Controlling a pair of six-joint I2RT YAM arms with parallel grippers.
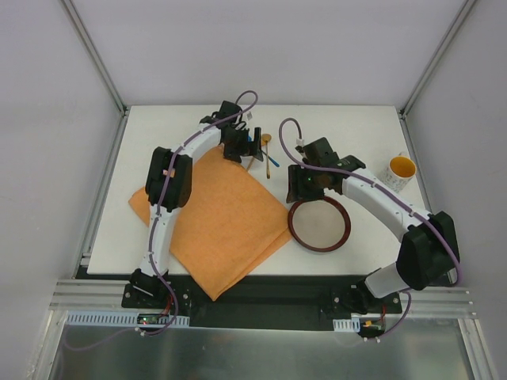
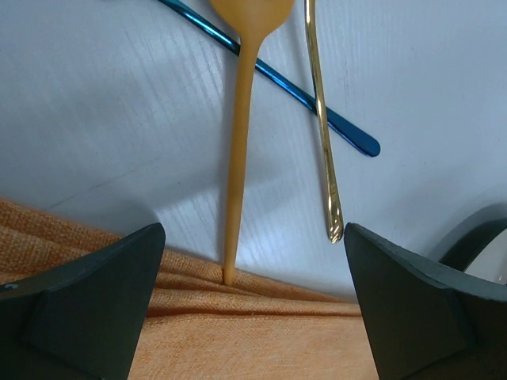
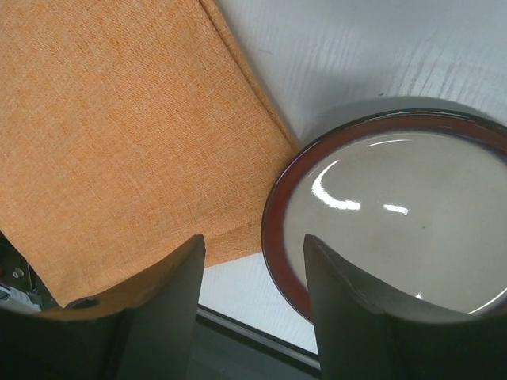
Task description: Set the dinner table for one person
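Note:
An orange cloth (image 1: 222, 206) lies at an angle across the table's left and middle. Against its lower right edge is the brown-rimmed plate (image 1: 321, 224). My left gripper is open above the cutlery; the handle of a tan spoon (image 2: 238, 150) lies between its fingers in view, its end over the cloth's edge. A gold utensil (image 2: 323, 119) and a blue one (image 2: 348, 131) cross beside it on the white table. The right gripper stands with its fingers apart over the plate's left rim (image 3: 273, 214), holding nothing visible. Its height above the rim is unclear.
A white mug (image 1: 401, 172) with an orange inside stands at the far right of the table. Bare white table (image 1: 348, 127) shows at the back right. The cloth hangs past the front edge.

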